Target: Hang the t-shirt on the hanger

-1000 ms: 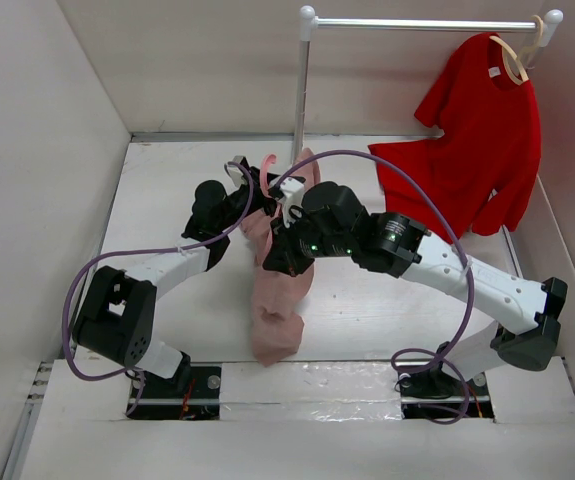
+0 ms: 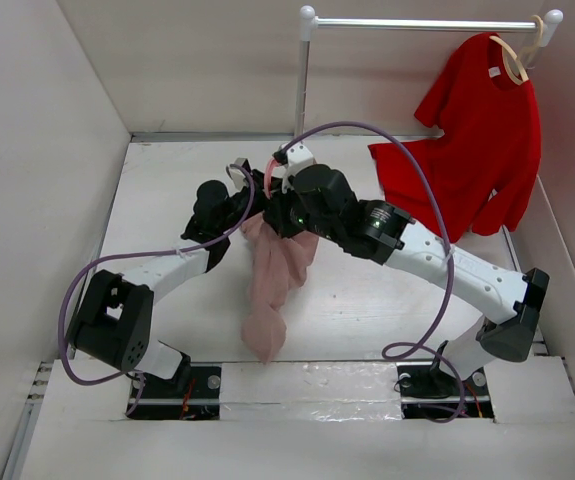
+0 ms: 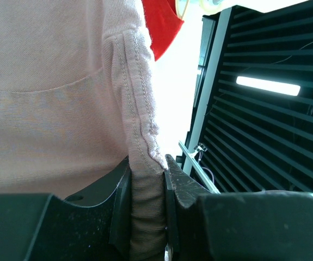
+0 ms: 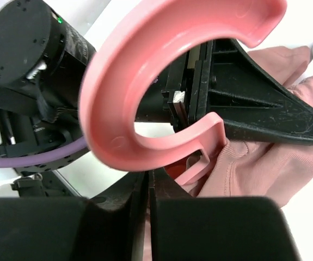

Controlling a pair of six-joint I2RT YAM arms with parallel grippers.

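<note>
A pink t-shirt (image 2: 272,300) hangs between my two arms near the centre; in the left wrist view its seamed edge (image 3: 134,109) runs down into my left gripper, which is shut on it. A pink hanger (image 4: 107,103) shows large in the right wrist view, its hook curving above my right gripper and its lower part among the shirt's folds. My right gripper is right against the shirt and the left gripper; its fingertips look close together, and what lies between them is hidden.
A white rail (image 2: 417,25) stands at the back, with a red shirt (image 2: 477,140) on a wooden hanger at its right end, draped down to the table. The white table (image 2: 157,170) is clear at the left back.
My right arm has moved slightly up and back, toward the left gripper and hanger. The shirt's lower end has shifted and narrowed. The left arm stays about where it was.
</note>
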